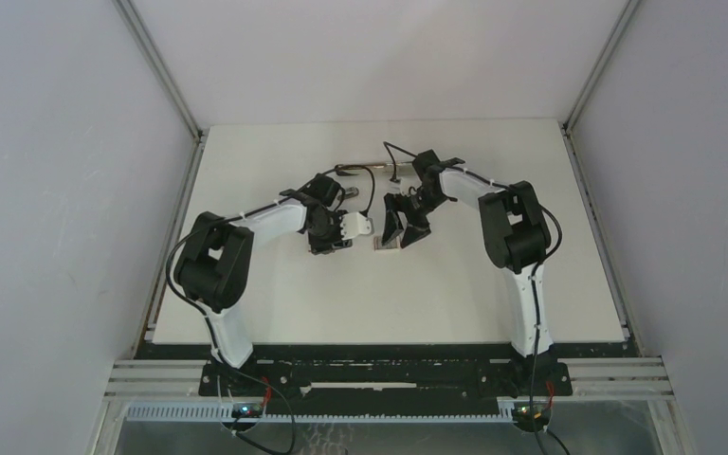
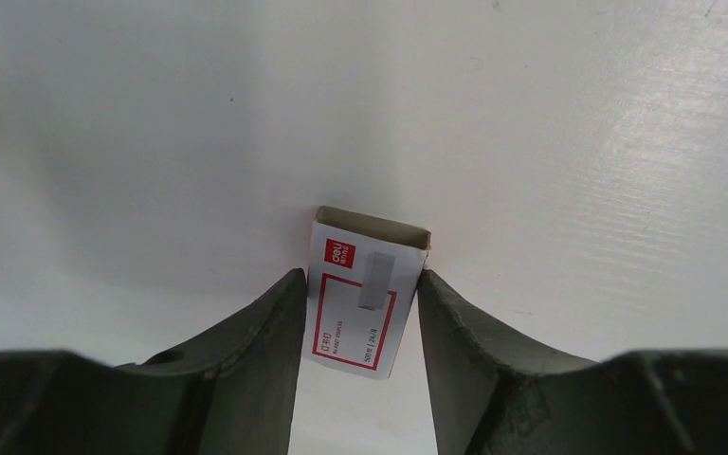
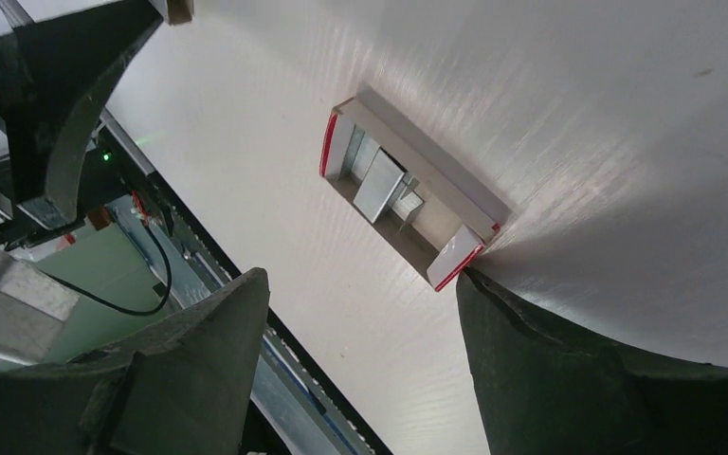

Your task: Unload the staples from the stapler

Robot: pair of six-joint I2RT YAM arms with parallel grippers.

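My left gripper is shut on a small white deli staples box [image 2: 351, 332] with red print, seen open-ended in the left wrist view. In the right wrist view an open tray [image 3: 408, 194] with red edges lies on the table, metal staple strips [image 3: 377, 183] inside. My right gripper is part open over it, one fingertip at the tray's near corner and nothing held between the fingers. I cannot make out the stapler for certain.
In the top view a long metal object [image 1: 353, 167] lies at the back centre, with a smaller metal item [image 1: 349, 193] in front of it, partly hidden by the arms. The front of the white table [image 1: 379, 303] is clear.
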